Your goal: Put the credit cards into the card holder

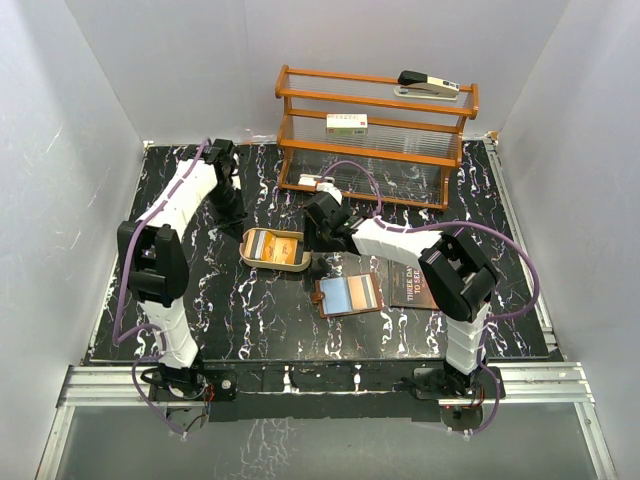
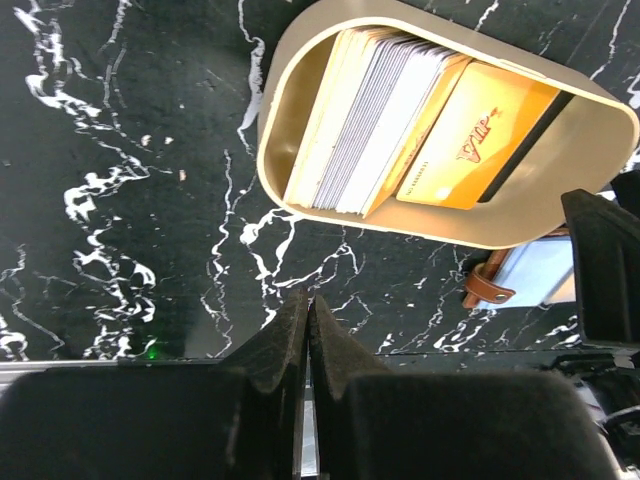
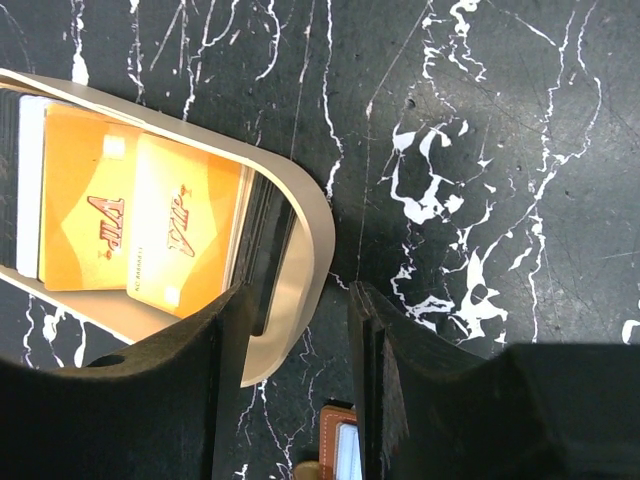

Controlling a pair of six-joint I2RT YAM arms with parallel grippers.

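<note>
Bank cards, some orange (image 3: 180,220), fill a beige oval box (image 1: 276,267). In the left wrist view a tight stack of cards (image 2: 370,115) stands at one end, with an orange card leaning beside it. Below and right of the box lies a brown leather card holder (image 1: 348,295), opened flat, showing blue and tan panels. My left gripper is shut just outside the box's rim, nothing visible between its fingers. At the other end, my right gripper stands partly open, one finger over the box's inside, the other beyond its end wall.
Beside the card holder lies a dark book (image 1: 411,285), partly under the right arm. A wooden rack (image 1: 375,135) stands at the back, carrying a small box (image 1: 347,124) and a stapler (image 1: 428,84). The front left tabletop is clear.
</note>
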